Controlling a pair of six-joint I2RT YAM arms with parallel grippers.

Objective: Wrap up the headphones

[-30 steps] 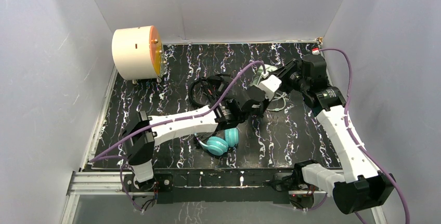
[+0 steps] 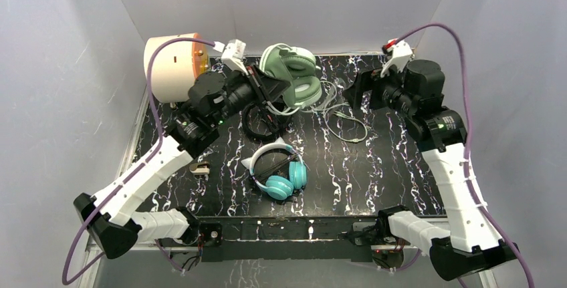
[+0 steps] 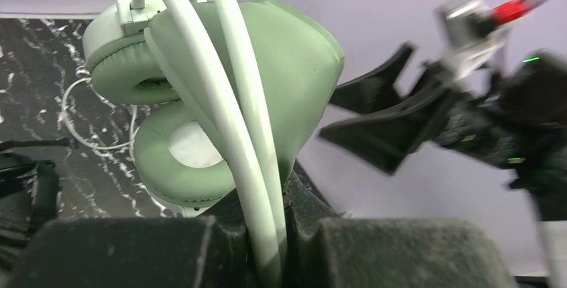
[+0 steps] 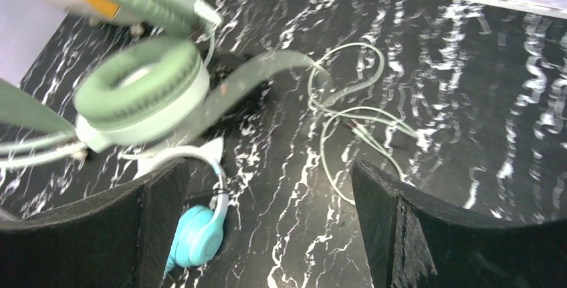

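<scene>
Green headphones (image 2: 300, 73) hang raised above the table at the back middle. Their pale twin-tube headband (image 3: 224, 101) runs down between the fingers of my left gripper (image 2: 273, 92), which is shut on it. Both ear cups and the soft green band show in the left wrist view. A thin pale cable (image 4: 364, 109) trails from them and lies in loose loops on the table. To the right of the headphones, and apart from them, my right gripper (image 2: 353, 94) stands open; nothing is between its fingers in the right wrist view.
Teal headphones (image 2: 298, 175) with cat ears lie at the front middle. Black headphones (image 2: 249, 126) lie partly hidden under the left gripper. A large cream drum (image 2: 167, 77) stands at the back left, and a small tan object (image 2: 199, 168) lies front left. The table's right side is clear.
My left gripper has carried the green headphones left, away from the right gripper. The right arm drew back to the right. More of the cable now shows on the table.
</scene>
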